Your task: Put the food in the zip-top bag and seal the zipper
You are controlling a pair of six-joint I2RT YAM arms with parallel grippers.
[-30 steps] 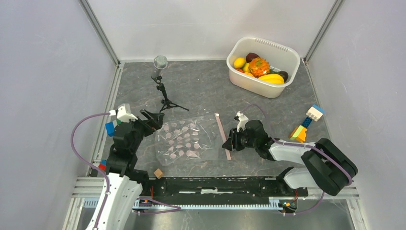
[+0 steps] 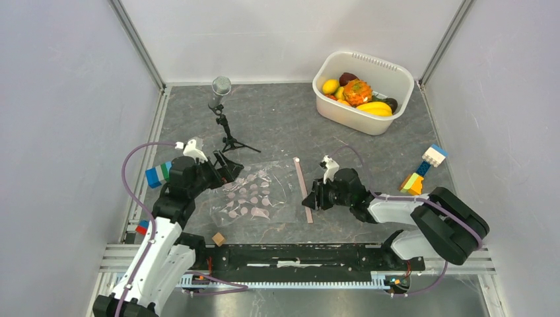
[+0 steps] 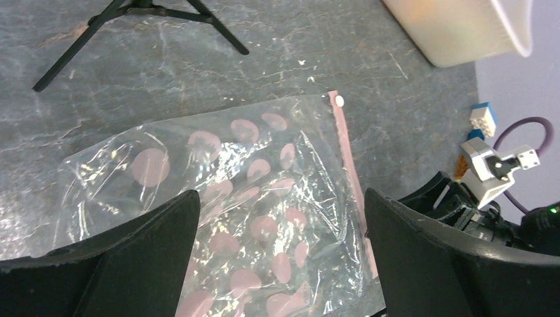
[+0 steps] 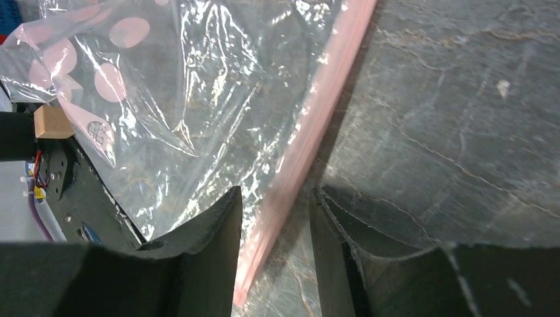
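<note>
A clear zip top bag with pink dots (image 2: 247,198) lies flat on the grey table, its pink zipper strip (image 2: 301,181) along the right edge. Over the strip's near end is my right gripper; the strip (image 4: 307,125) runs between its parted fingers, neither pressed on it. My left gripper (image 2: 228,166) hovers over the bag's far left part, wide open and empty; the bag (image 3: 264,172) shows below its fingers (image 3: 132,251). Toy food, including bananas (image 2: 376,109) and an orange gourd (image 2: 357,92), sits in the white bin (image 2: 328,105).
A microphone on a black tripod (image 2: 229,140) stands behind the bag. Toy blocks (image 2: 423,170) lie at the right, more blocks (image 2: 157,174) at the left, and a small wooden cube (image 2: 218,239) near the front edge. The table between bag and bin is clear.
The bag has shifted slightly left and straightened. My left gripper has moved right over the bag. The right gripper moved left with the strip.
</note>
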